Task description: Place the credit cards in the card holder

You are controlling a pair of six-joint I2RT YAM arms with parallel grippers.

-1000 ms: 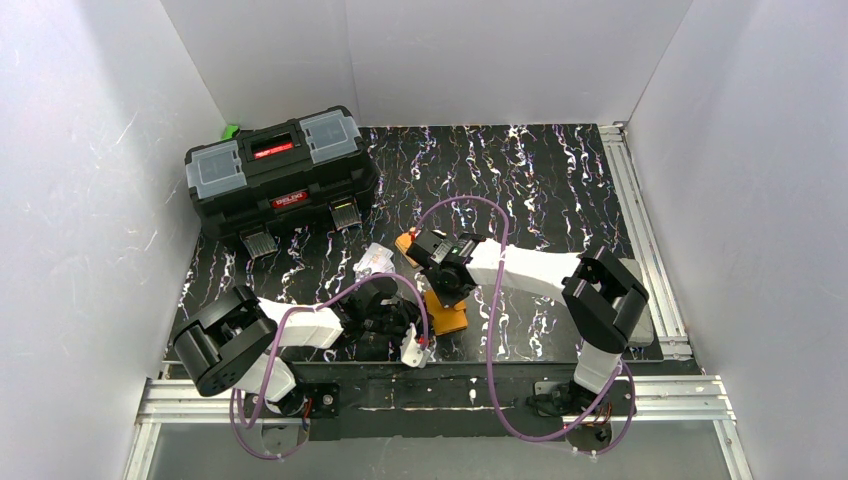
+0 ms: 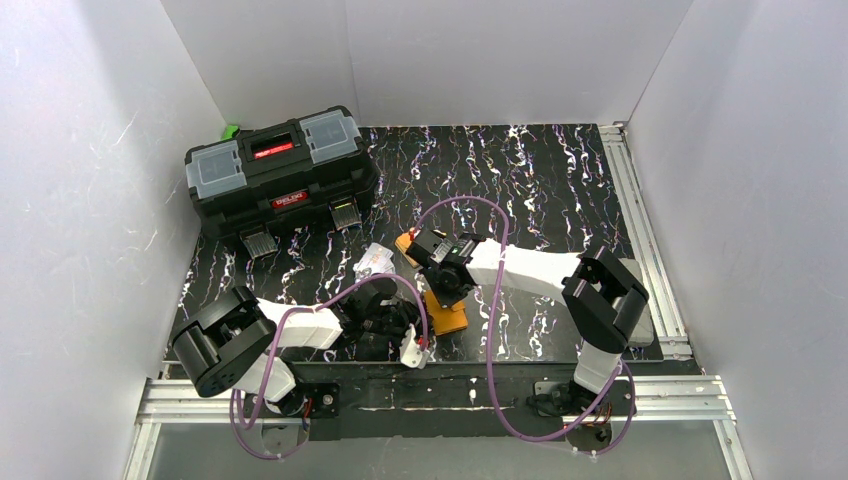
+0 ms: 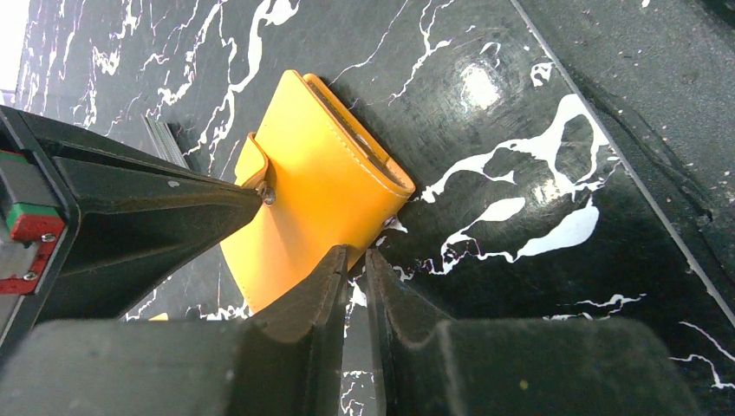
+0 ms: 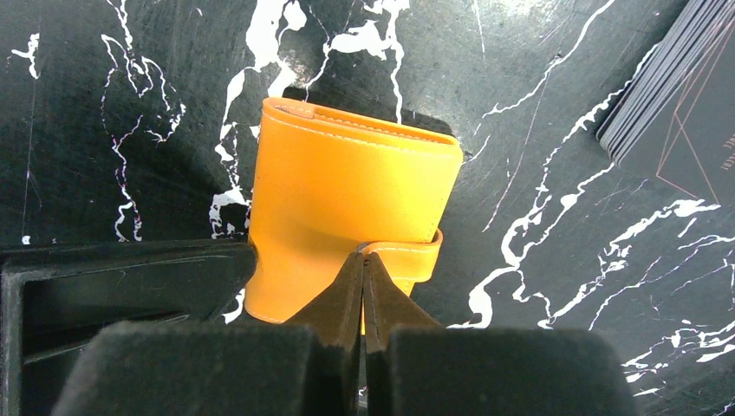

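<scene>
The orange card holder lies on the black marbled table, its stitched slot edge facing up in the right wrist view. Low on one side edge of it, my left gripper is shut on the holder. My right gripper is shut, its tips touching the end of the holder's small snap strap (image 4: 407, 258); whether any strap is between them cannot be told. A stack of dark cards (image 4: 676, 104) sits beside the holder in the right wrist view. How much is inside the slot cannot be made out.
At the back left stands a black toolbox (image 2: 285, 170). A pale pile (image 2: 375, 260) and a small orange object (image 2: 404, 246) lie between it and the arms. Open table stretches behind the right arm. The table's front edge (image 3: 624, 165) is close to the holder.
</scene>
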